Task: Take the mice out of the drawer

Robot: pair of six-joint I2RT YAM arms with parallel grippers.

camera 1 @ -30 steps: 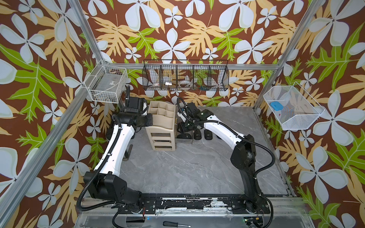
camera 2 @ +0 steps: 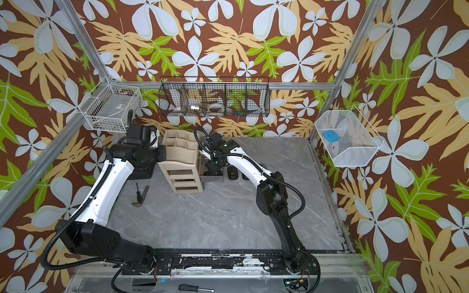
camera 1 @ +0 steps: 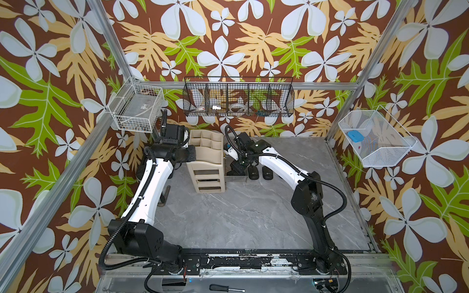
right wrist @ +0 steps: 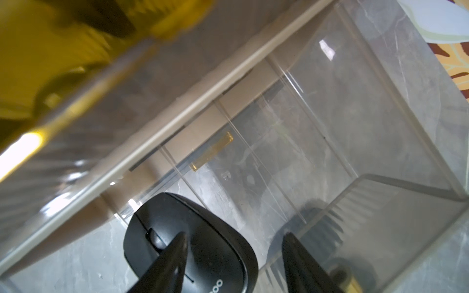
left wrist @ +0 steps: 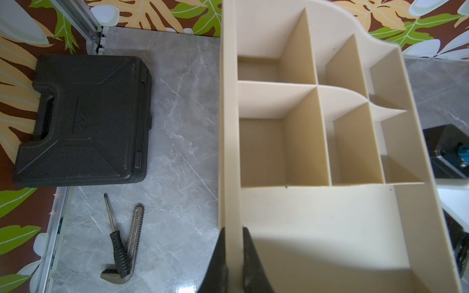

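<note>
In the right wrist view a black mouse [right wrist: 195, 244] lies in the clear drawer [right wrist: 390, 92], which is pulled out of the beige organizer [camera 1: 207, 153]. My right gripper is open over it: the left finger overlaps the mouse's body, the other is past its right side. No grip on it shows. Two dark mice, one [camera 1: 253, 172] beside the other [camera 1: 267, 172], rest on the table right of the drawer. Over on the organizer's left side, my left gripper is shut on the thin side wall, one finger on each face.
A black case [left wrist: 88, 122], a screwdriver [left wrist: 119, 249] and a wrench [left wrist: 134, 234] lie left of the organizer. Wire baskets hang behind [camera 1: 238, 97] and at the right [camera 1: 376, 136]. The table's front half [camera 1: 244, 219] is clear.
My right gripper has come down toward the mouse in the drawer, covering more of it from above. The organizer has shifted slightly left. My left arm looks almost still.
</note>
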